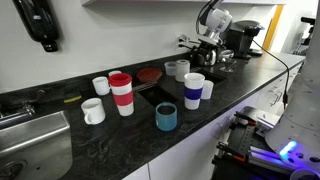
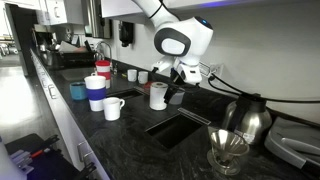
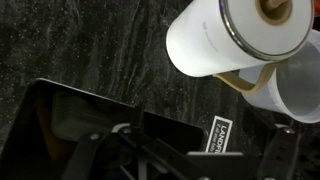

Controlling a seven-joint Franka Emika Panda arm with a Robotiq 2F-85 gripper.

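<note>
My gripper is open with nothing between its fingers, seen from above the black counter in the wrist view. Beyond the fingertips stands a white canister [image 3: 205, 40] with a wooden knob in its lid and a tan handle. A translucent white container [image 3: 300, 85] sits right beside it. Below and to the left is a black rectangular bin [image 3: 110, 95] with a dark, unclear item inside. In exterior view 2 the white arm [image 2: 185, 45] bends down over the canister [image 2: 158, 95]; its fingers are hard to make out there.
Several cups stand nearer the sink [image 1: 35, 145]: a red-and-white cup [image 1: 122, 95], a blue-and-white cup [image 1: 194, 92], a blue mug [image 1: 166, 118] and a white mug [image 1: 94, 111]. A steel kettle [image 2: 252, 122] and a metal dripper [image 2: 228, 150] occupy the other end. Counter [image 2: 130, 145] in front is clear.
</note>
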